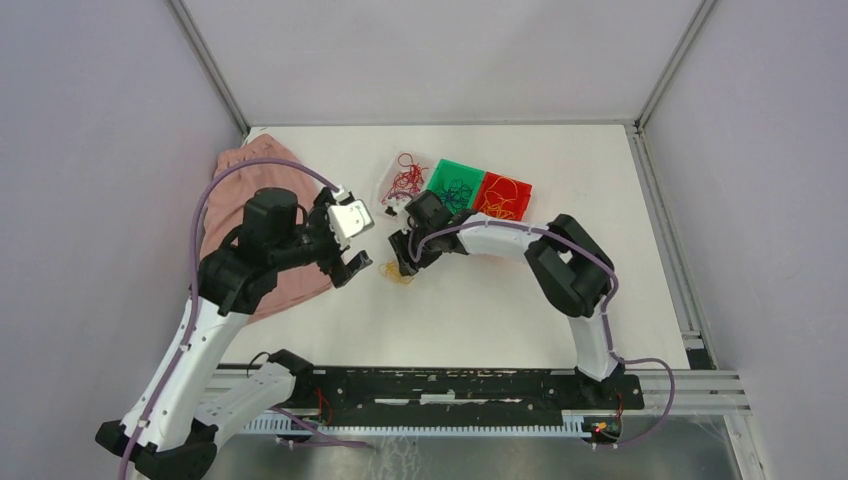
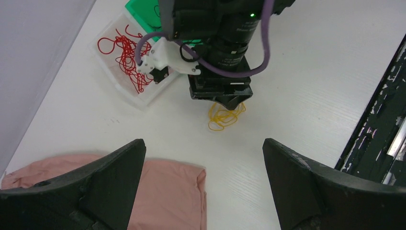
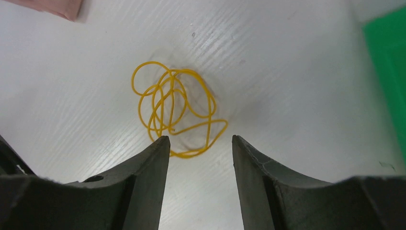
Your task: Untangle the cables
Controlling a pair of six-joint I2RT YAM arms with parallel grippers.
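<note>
A loose tangle of yellow cable lies on the white table in front of the bins. Right over it is my right gripper, open, its fingers empty and pointing down at the tangle. My left gripper hangs open and empty to the left of it. Red cables sit in the clear bin, dark cables in the green bin, and orange-yellow cables in the red bin.
A pink cloth covers the table's left side. The bins stand at the back centre, partly behind my right arm. The table is bare at the front and right.
</note>
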